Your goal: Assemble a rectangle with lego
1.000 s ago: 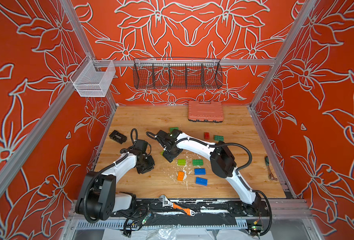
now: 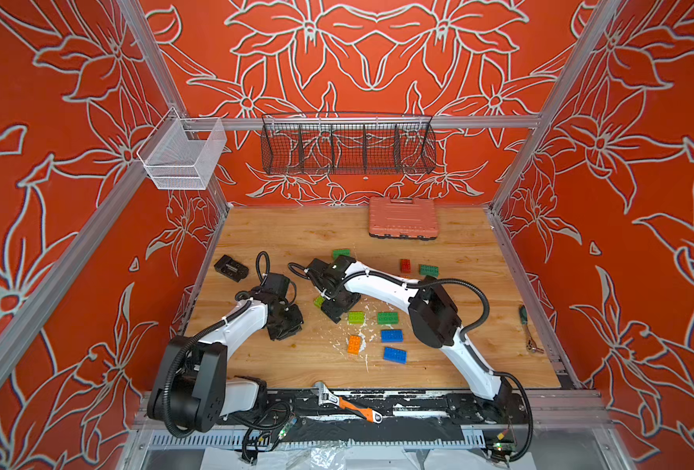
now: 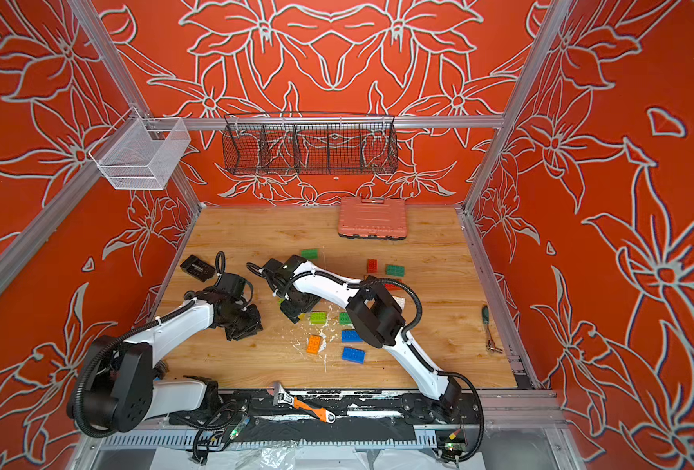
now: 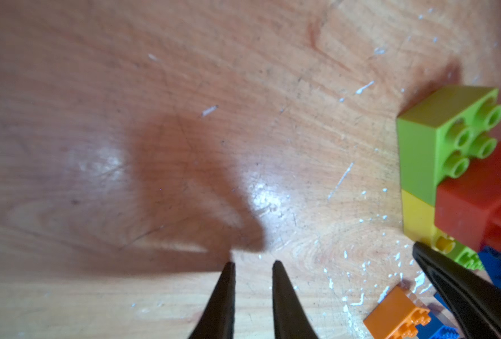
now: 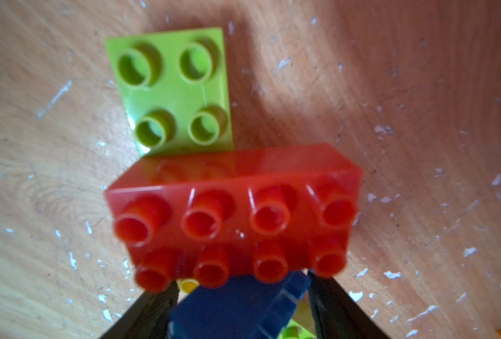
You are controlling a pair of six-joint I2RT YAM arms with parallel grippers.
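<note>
In the right wrist view a red brick (image 5: 236, 169), studs toward the camera, adjoins a lime 2x2-stud brick (image 5: 178, 93). My right gripper has its fingers either side of a dark blue brick (image 5: 233, 310), just below the red one. They look close against it, but whether they grip is unclear. Beneath the red brick, a yellow brick (image 4: 417, 217) shows in the left wrist view. My left gripper hovers over bare wood to the left, fingers parted by a narrow gap, nothing between them.
Loose bricks lie to the right: lime (image 2: 355, 318), green (image 2: 387, 318), orange (image 2: 353, 344) and two blue ones (image 2: 394, 355). Farther back are a red brick (image 2: 405, 265), a green brick (image 2: 428, 270) and an orange case (image 2: 402, 217). The table's front left is clear.
My right gripper has shifted slightly toward the front of the table, with a little more of a lime brick now showing beside it. The left arm and loose bricks look unmoved.
</note>
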